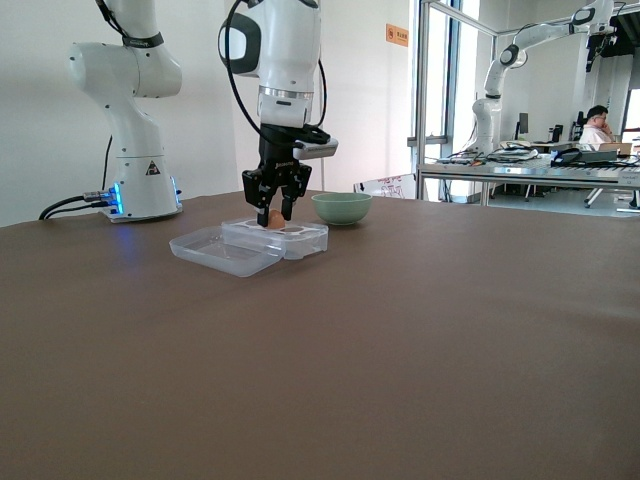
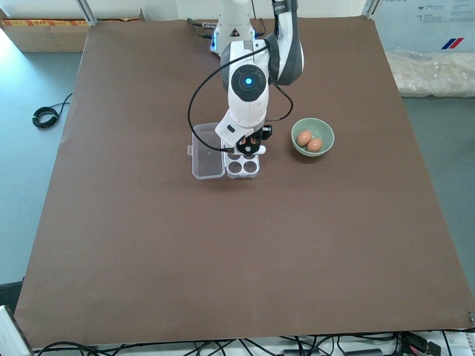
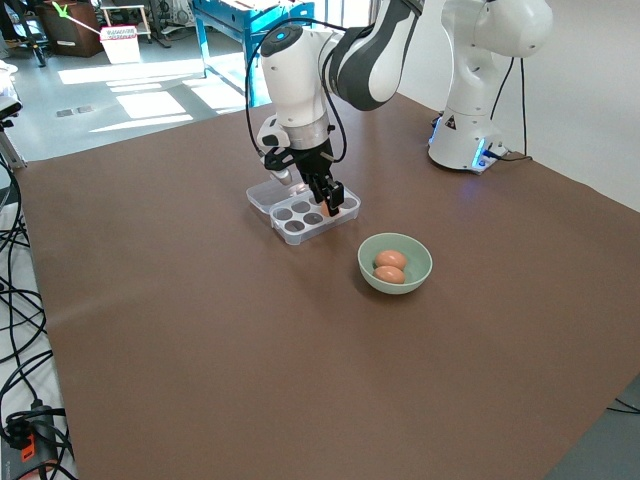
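A clear plastic egg box (image 2: pixel 242 167) (image 1: pixel 226 256) (image 3: pixel 300 228) lies open on the brown table, lid flat beside its tray of round wells. My black gripper (image 1: pixel 275 212) (image 3: pixel 326 208) is low over the tray. In the top view a brown egg (image 1: pixel 277 221) shows between or just behind its fingers; whether they grip it I cannot tell. A pale green bowl (image 2: pixel 312 150) (image 1: pixel 342 205) (image 3: pixel 395 288) stands beside the box, holding two brown eggs (image 2: pixel 304 138) (image 3: pixel 390 275).
A second white arm (image 1: pixel 145 170) (image 3: pixel 462 131) stands behind. Black cables (image 2: pixel 215 348) run along the table's edge. The brown table (image 2: pixel 237 259) is otherwise clear, with wide free room in front.
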